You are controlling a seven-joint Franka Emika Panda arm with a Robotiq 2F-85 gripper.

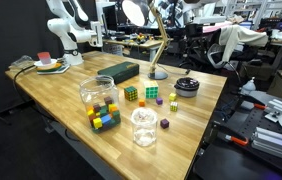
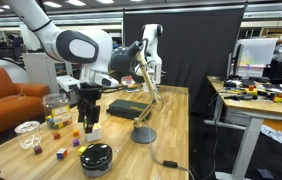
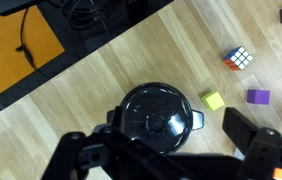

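A round black lidded pot (image 3: 146, 108) lies below my gripper in the wrist view. The fingers are wide open, one dark finger (image 3: 73, 152) on each side, with nothing between them. In exterior view 2 my gripper (image 2: 87, 104) hangs well above the table, over and slightly left of the pot (image 2: 96, 161). Exterior view 1 has the same pot (image 1: 187, 87) near the table's right edge. Beside it stand a small yellow cube (image 3: 214, 101), a purple cube (image 3: 258, 97) and a multicoloured puzzle cube (image 3: 238, 58).
A clear jar of coloured blocks (image 1: 105, 118) and a clear cup (image 1: 144, 130) stand toward the front. A dark green box (image 1: 119, 72) and a lamp (image 1: 157, 73) are farther back. The left and far parts of the table (image 1: 66, 82) are largely bare.
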